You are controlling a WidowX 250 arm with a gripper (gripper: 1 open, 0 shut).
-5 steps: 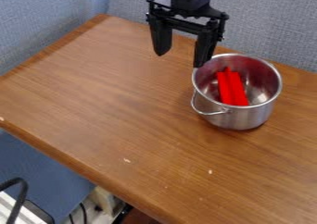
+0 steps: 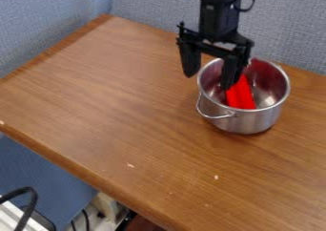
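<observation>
A steel pot [image 2: 257,115] with a wire handle stands on the wooden table [image 2: 114,120], right of centre. A red object [image 2: 241,97] lies inside it. My black gripper [image 2: 211,69] is open above the pot's left side, one finger outside the rim and the other over the inside, in front of part of the red object. Whether it touches either is unclear.
The table is clear to the left and in front. Grey padded walls bound the back and left. Cables and a white item lie off the table at bottom left.
My gripper has come down and moved to the right, from above and left of the pot to over its left part. The pot looks unmoved.
</observation>
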